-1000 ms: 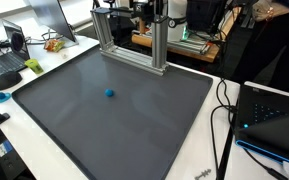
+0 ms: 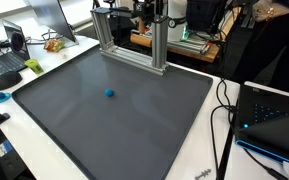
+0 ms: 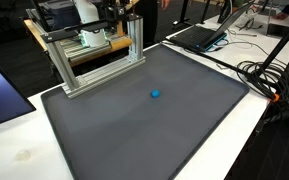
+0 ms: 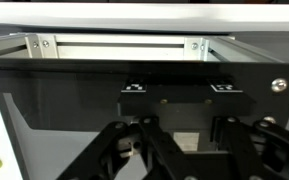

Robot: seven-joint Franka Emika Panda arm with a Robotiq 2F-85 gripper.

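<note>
In the wrist view my gripper is at a black bar (image 4: 59, 85) that runs across the picture. Its marked fingers (image 4: 133, 88) stand some way apart, with a dark object held between them; black on black hides the exact contact. A small blue round object (image 2: 109, 93) lies on the grey mat (image 2: 104, 130), well clear of the gripper. The same blue object (image 3: 155, 93) shows in the second exterior view, alone on the mat.
An aluminium frame (image 3: 106, 75) with a black top stands along the mat's far edge. A laptop (image 3: 199, 38) and tangled cables (image 3: 256, 75) lie beside the mat. Small yellow-green (image 2: 33, 66) and blue (image 2: 2, 97) items sit at the left. Most of the mat is bare.
</note>
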